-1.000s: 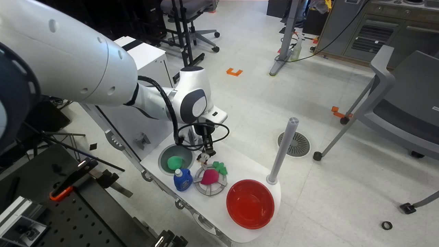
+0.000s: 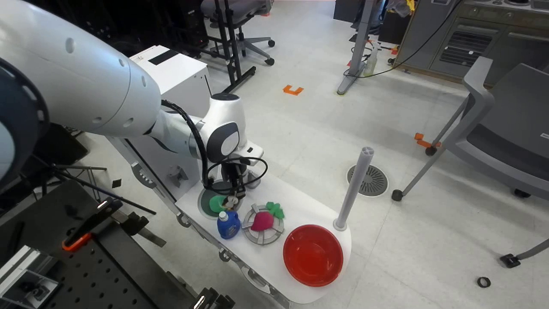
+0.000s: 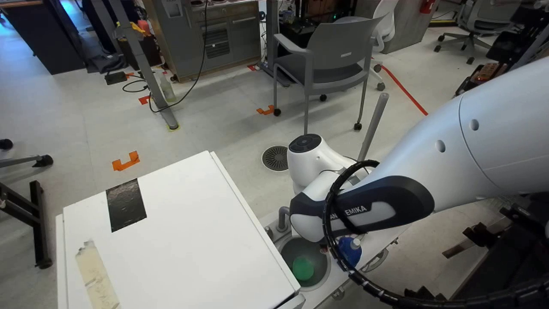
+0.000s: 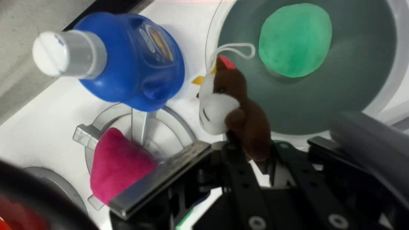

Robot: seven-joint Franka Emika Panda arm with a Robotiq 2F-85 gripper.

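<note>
A small brown and white plush animal (image 4: pixel 249 111) with a white loop on its head is pinched between my fingertips. My gripper is shut on its brown body. In the first exterior view the gripper (image 2: pixel 237 197) hangs by the right rim of the grey sink bowl (image 2: pixel 205 198). Inside that bowl lies a green rounded object (image 4: pixel 295 40). From the wrist, the plush overlaps the bowl's edge; its exact height above the bowl cannot be told. The second exterior view has the gripper hidden behind the arm.
A blue bottle (image 2: pixel 228 225) stands beside the bowl. On the burner grate (image 2: pixel 263 238) rests a pink plush (image 2: pixel 262 221), with a green clover-like piece (image 2: pixel 275 209) at its edge. The red bowl (image 2: pixel 312 255) and a grey post (image 2: pixel 353 188) occupy the counter's far end.
Over the last second the arm has moved left and lower, carrying the plush from above the burner's back edge to the sink bowl's rim. The counter objects have stayed put.
</note>
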